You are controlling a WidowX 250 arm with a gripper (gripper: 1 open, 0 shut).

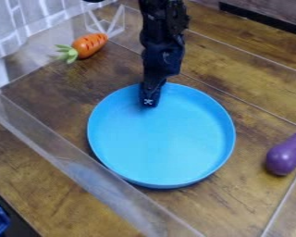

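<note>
The black gripper (152, 93) is at the back rim of a blue plate (159, 143), its fingertips low over or on the plate's upper edge. It is open as far as its dark shape shows; no object is visible between the fingers, though the space between them is hard to make out.
An orange toy carrot (89, 45) with green leaves lies at the upper left, and a purple toy eggplant (285, 153) at the right edge. A clear plastic wall runs along the left. The wooden surface (237, 65) is bare at the upper right.
</note>
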